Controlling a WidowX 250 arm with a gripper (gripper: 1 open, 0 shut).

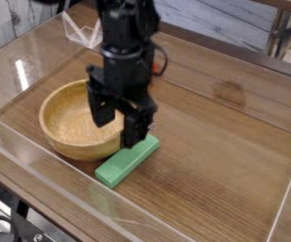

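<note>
My black gripper (120,123) hangs low over the centre-left of the table, above the right side of a tan wooden bowl (62,123). Its fingers point down and stand open, with no object visible between them. A green block (128,163) lies just right of the bowl, below the fingers. A red object (156,71) is at the back, mostly hidden behind the arm.
A clear acrylic piece (80,28) stands at the back left. The right half of the wooden table (224,151) is clear, bordered by raised edges. A black cable shows at the bottom left corner.
</note>
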